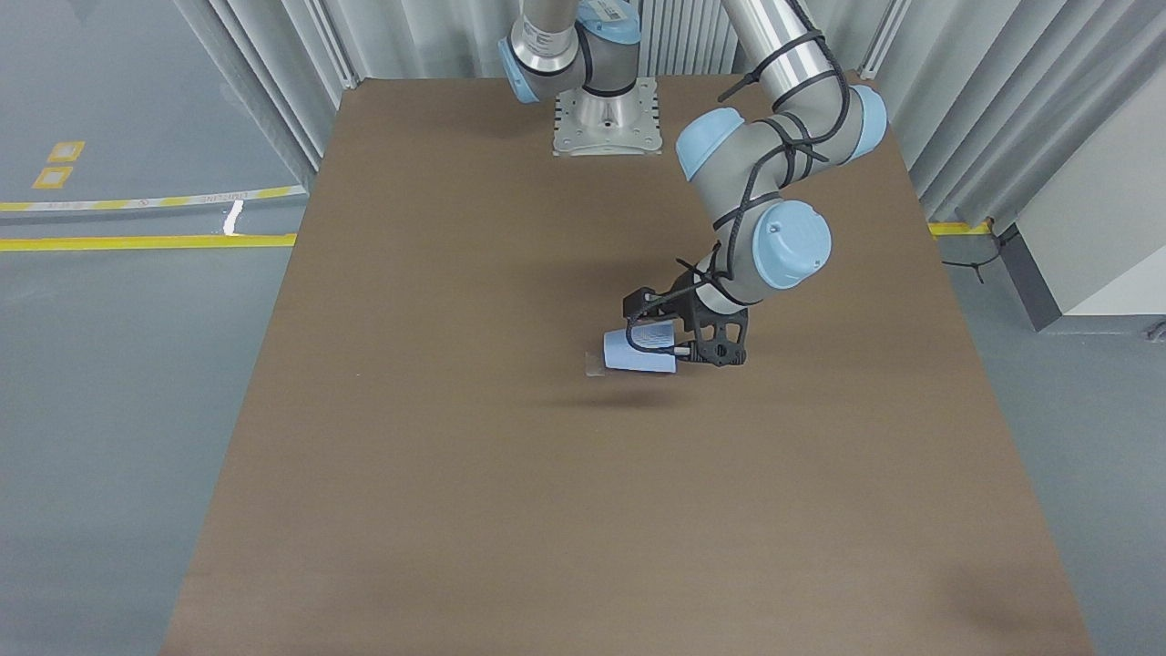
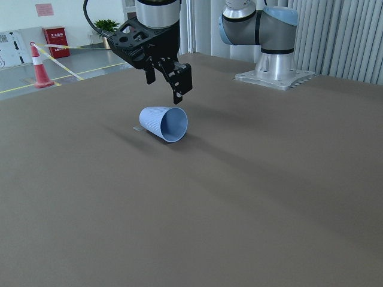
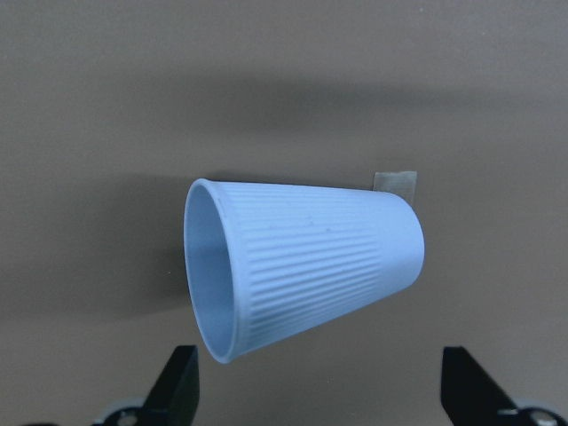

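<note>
A pale blue ribbed cup lies on its side on the brown table, a small clear patch beside its base. My gripper hangs just above the cup. In the wrist view its two black fingers stand wide apart at the bottom, with nothing held between them, and the cup sits beyond their tips. In the front view the gripper partly covers the cup.
My own arm's base stands at the table's back edge. The rest of the tabletop is bare, with floor beyond both side edges.
</note>
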